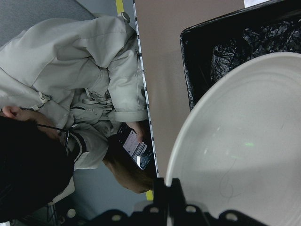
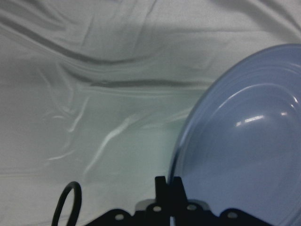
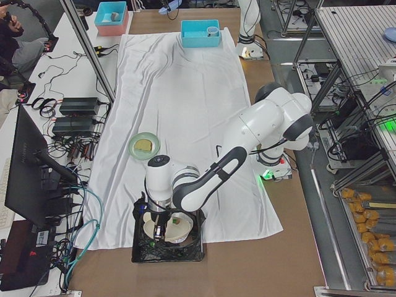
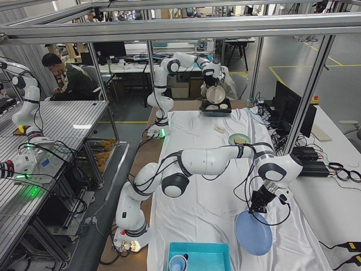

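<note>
My left gripper is shut on the rim of a white plate [image 1: 235, 136], held over a black lined bin [image 3: 167, 250]; in the camera right view the plate [image 4: 216, 94] looks tilted. My right gripper is shut on the rim of a blue plate [image 2: 240, 146], which shows over the white cloth at the near end in the camera right view. A green plate [image 3: 135, 152] with a yellow sponge [image 3: 143, 145] lies on the cloth beside the bin.
A teal box [image 3: 198, 37] with a cup [image 3: 212, 31] stands at one end. Monitors and cables line a side table. A seated person [image 1: 80, 84] is just beyond the bin's edge. The cloth's middle is clear.
</note>
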